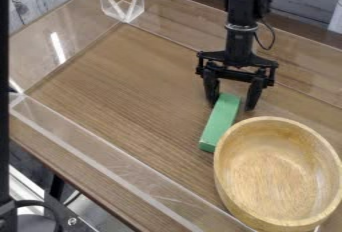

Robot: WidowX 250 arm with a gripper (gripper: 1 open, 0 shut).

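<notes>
The black gripper (233, 94) hangs down over the upper end of a green block (218, 127) lying on the wooden table (107, 86). Its fingertips are low, at or beside the block's top end; I cannot tell whether they hold it. A large beige bowl (281, 176) sits at the lower right, next to the block.
A clear plastic piece (122, 4) stands at the back left. A transparent strip crosses the lower left, with dark equipment in the bottom left corner. The middle and left of the table are clear.
</notes>
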